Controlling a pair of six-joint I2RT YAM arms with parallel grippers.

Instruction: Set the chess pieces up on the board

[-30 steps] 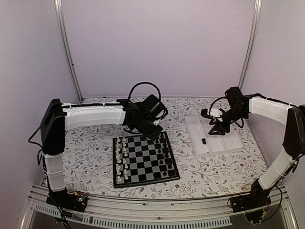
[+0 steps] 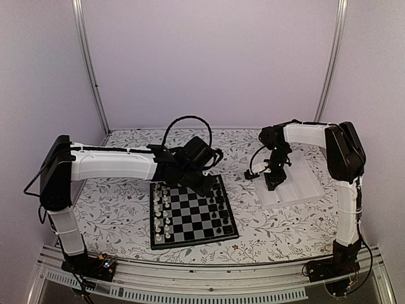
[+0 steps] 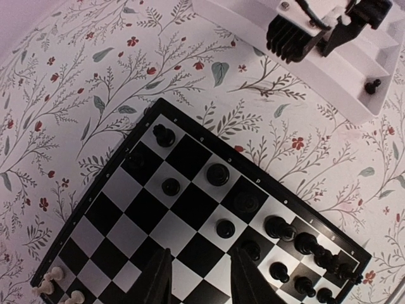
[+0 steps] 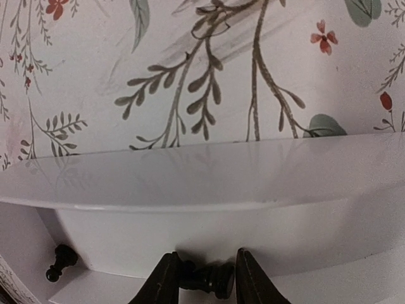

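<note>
The chessboard [image 2: 193, 235] carries white pieces [image 2: 158, 221] along its left and black pieces [image 2: 218, 221] along its right. My left gripper hangs over the board, fingers apart, nothing visible between them. My right gripper is low inside the white tray [image 2: 297, 193], its fingers either side of a lying black piece [image 4: 215, 278] by the tray wall; whether they touch it cannot be told. A second small black piece [image 4: 63, 258] lies in the tray's corner, left of it in the right wrist view.
The floral table [image 2: 285, 231] is clear in front of the tray and left of the board. Walls enclose the table at back and sides.
My right gripper has moved left and down to the piece in the tray. My left gripper has shifted slightly toward the front.
</note>
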